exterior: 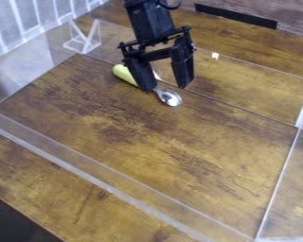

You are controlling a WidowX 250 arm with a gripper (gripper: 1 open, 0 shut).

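My black gripper (161,68) hangs open at the upper middle, its two fingers spread above the spoon, with something small and pale partly seen between them. The spoon (169,97) lies on the wooden surface with its silver bowl toward the lower right. Its pale yellow-green handle (124,71) points to the upper left and is partly hidden behind the gripper.
Clear plastic walls enclose the wooden work surface (141,161), with a clear bracket (83,40) at the back left corner. A small white object (215,56) sits at the back. The front and right of the surface are clear.
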